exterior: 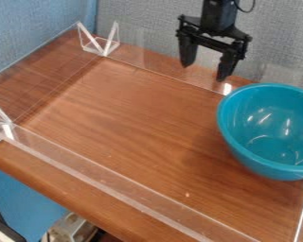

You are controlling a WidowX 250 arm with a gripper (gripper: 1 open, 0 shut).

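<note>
My black gripper (206, 60) hangs at the back of the wooden table (129, 142), right of centre, its two fingers spread apart with nothing between them. A large turquoise bowl (267, 151) sits at the table's right side, in front of and to the right of the gripper.
Clear plastic edging runs round the table, with white corner brackets at the back left (98, 38) and left front (0, 128). The middle and left of the tabletop are clear. A padded grey wall stands behind.
</note>
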